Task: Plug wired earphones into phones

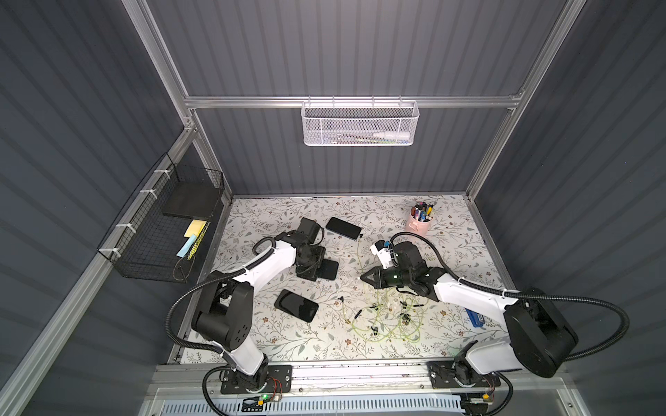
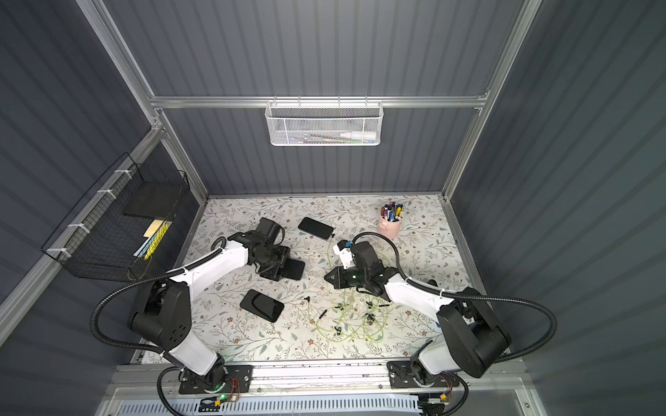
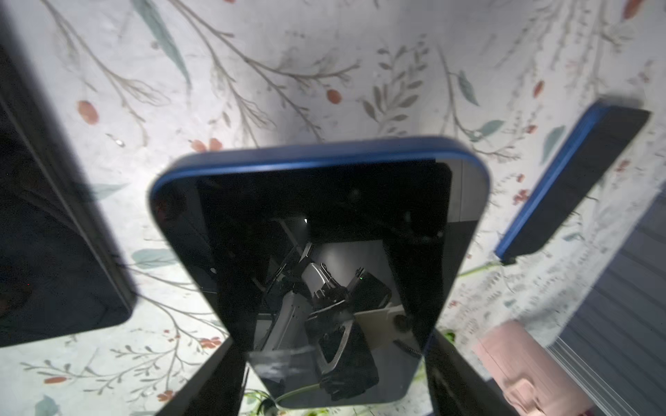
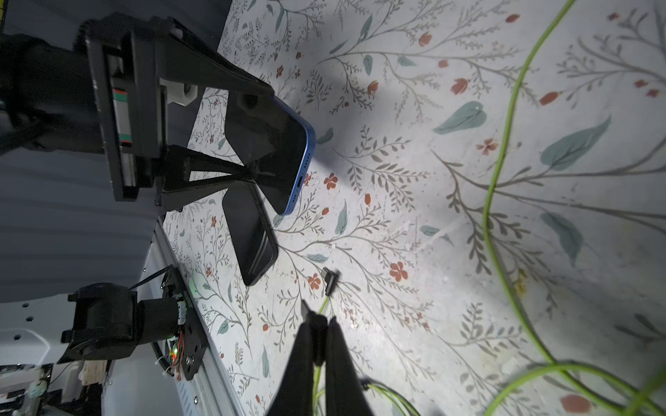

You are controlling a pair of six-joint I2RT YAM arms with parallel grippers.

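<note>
My left gripper is shut on the blue-edged phone [image 3: 333, 208], gripping its two sides. The phone is tilted, and its port end [image 4: 301, 173] faces the right arm. My right gripper is shut on a small black plug [image 4: 318, 336], whose thin tip [image 4: 306, 308] sticks out past the fingers. A gap of table separates plug and phone. Toward the back lies another phone [image 1: 343, 228], with a green cable's black plug [image 3: 507, 260] at its end. A third phone [image 1: 297, 305] lies screen up near the front left.
Tangled green earphone cords [image 1: 388, 326] cover the front middle of the table. One loose angled plug [image 4: 329, 280] lies near the third phone. A pink pen cup [image 1: 418, 225] stands at the back right. A blue object [image 1: 476, 318] lies beside the right arm.
</note>
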